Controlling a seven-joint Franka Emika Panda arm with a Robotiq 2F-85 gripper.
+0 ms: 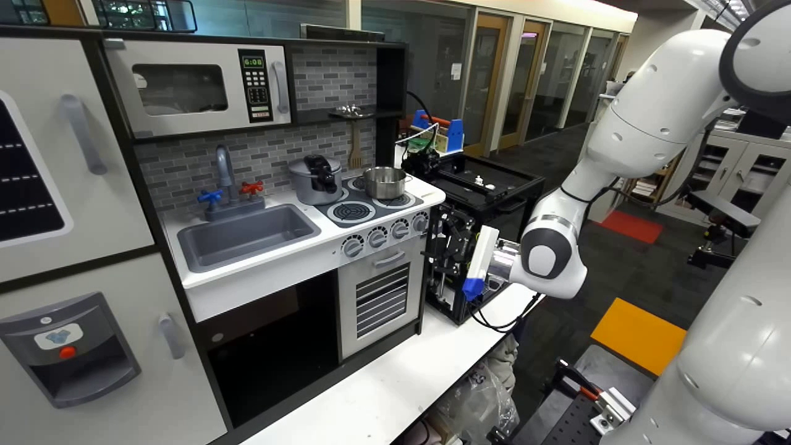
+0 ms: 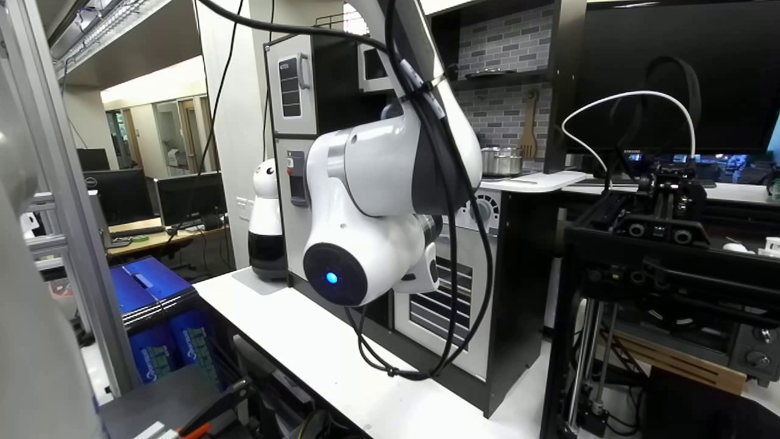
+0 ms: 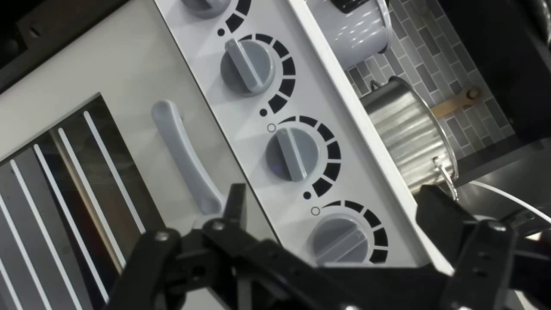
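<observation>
My gripper stands open in the wrist view, its two dark fingers wide apart with nothing between them. It faces the toy stove's front panel from a short distance. Grey knobs line that panel: an end knob (image 3: 341, 240) lies between the fingers in view, with a middle knob (image 3: 292, 154) and another knob (image 3: 248, 67) further up. The grey oven handle (image 3: 187, 157) is left of the knobs. In exterior view 1 the hand (image 1: 483, 263) hangs right of the stove, in front of black machinery; its fingers are hard to make out there.
A steel pot (image 1: 385, 183) and a grey lidded pot (image 1: 316, 180) stand on the stovetop. The sink (image 1: 248, 236) is left of them. Behind the hand is a black-framed machine (image 2: 621, 249). The white tabletop (image 1: 371, 397) in front of the kitchen is clear.
</observation>
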